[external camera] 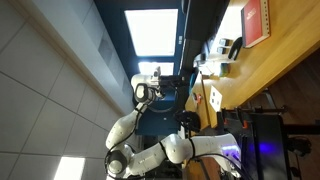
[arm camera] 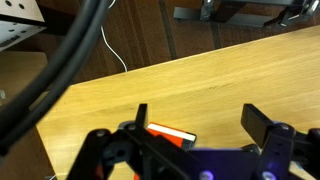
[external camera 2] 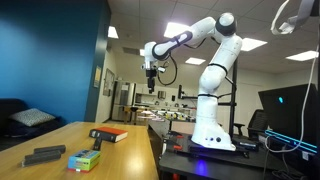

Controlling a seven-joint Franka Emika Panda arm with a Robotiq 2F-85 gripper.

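My gripper is open in the wrist view, its two dark fingers well apart. The space between the fingertips is empty. In exterior view 2 the gripper (external camera 2: pixel 153 88) hangs high above the table, clear of everything on it. A red item with a dark edge (arm camera: pixel 172 132) shows on the table below, partly covered by the left finger. In exterior view 2 a red book-like item (external camera 2: pixel 114 132) lies on the wooden table (external camera 2: pixel 140 160), and a small multicoloured box (external camera 2: pixel 84 161) sits nearer the camera.
Long dark objects (external camera 2: pixel 42 156) lie at the table's left. A black chair (external camera 2: pixel 28 118) stands behind. To the right are a dark monitor (external camera 2: pixel 287 112) and the arm's dark stand (external camera 2: pixel 205 165). Much of the table's right side is bare.
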